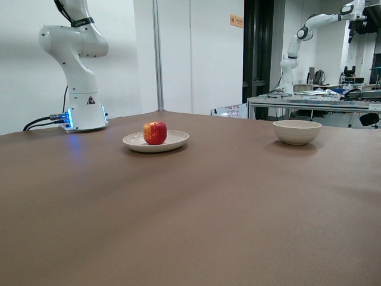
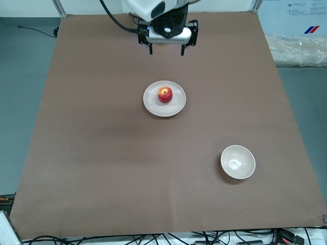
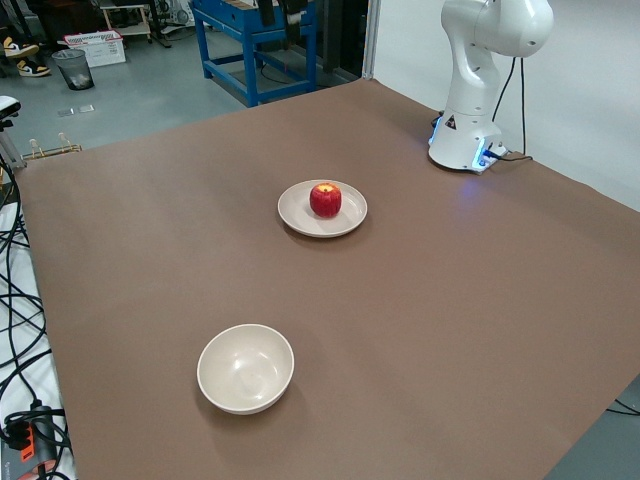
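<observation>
A red apple (image 2: 165, 94) rests on a white plate (image 2: 164, 109) near the middle of the brown table (image 2: 102, 163); the top view shows the apple (image 1: 155, 133) upright on it. An empty white bowl (image 2: 237, 162) stands apart, toward the front right in the left view. My gripper (image 2: 166, 50) hangs at the back of the table in the left view, above and behind the plate, its two black fingers spread open with nothing visible between them.
The white arm base (image 3: 462, 138) stands at the table's edge, with cables beside it. Tangled cables and hardware line another edge. The rest of the tabletop is clear.
</observation>
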